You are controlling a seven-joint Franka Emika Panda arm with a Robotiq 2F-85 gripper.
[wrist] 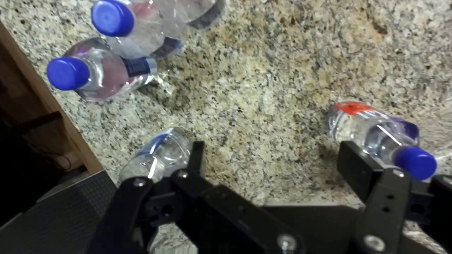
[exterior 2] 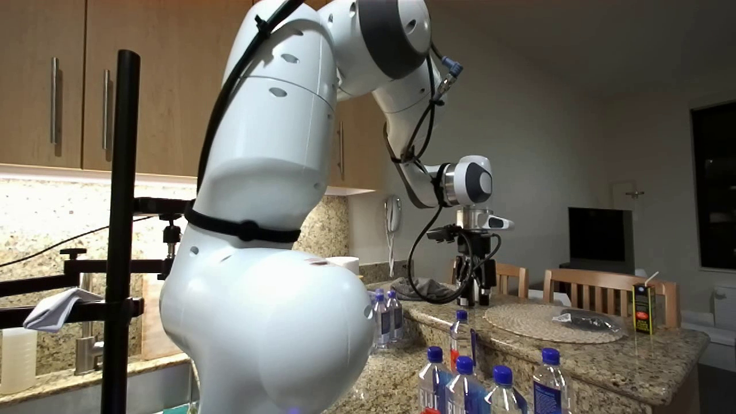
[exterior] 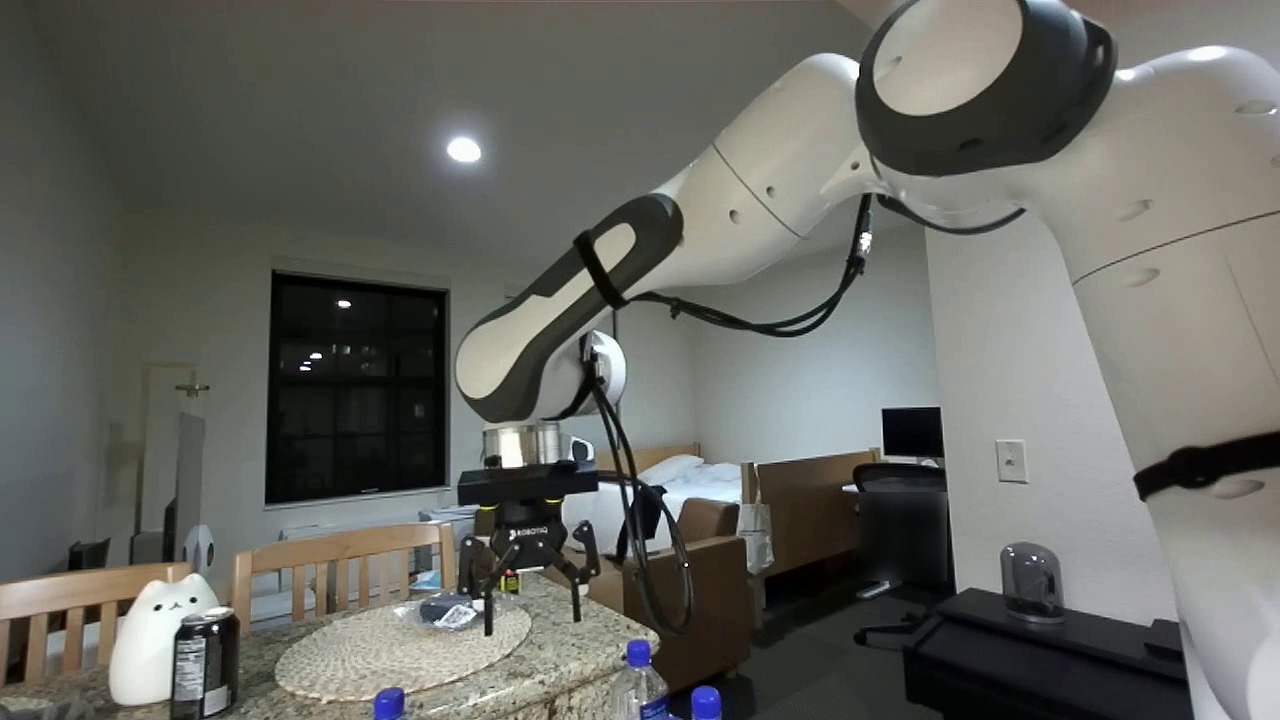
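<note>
Raised above the counters, my gripper (exterior: 533, 614) stands open, pointing down. In the wrist view nothing is between its fingers, and speckled granite counter (wrist: 271, 106) shows below. A clear bottle with a blue cap (wrist: 415, 162) and a red patch lies behind the right finger in that view. Another clear bottle (wrist: 159, 154), its cap hidden, shows by the left finger. Several more blue-capped bottles are at upper left. In exterior view 2 bottles (exterior 2: 463, 397) stand upright in the foreground.
A round woven mat (exterior: 360, 660) with a plastic-wrapped dark item (exterior: 450, 611) lies on the raised counter. A white cat figure (exterior: 156, 636) and a black can (exterior: 205, 666) stand left of it. Wooden chairs (exterior: 342, 564) line the far side. The counter's middle is clear in the wrist view.
</note>
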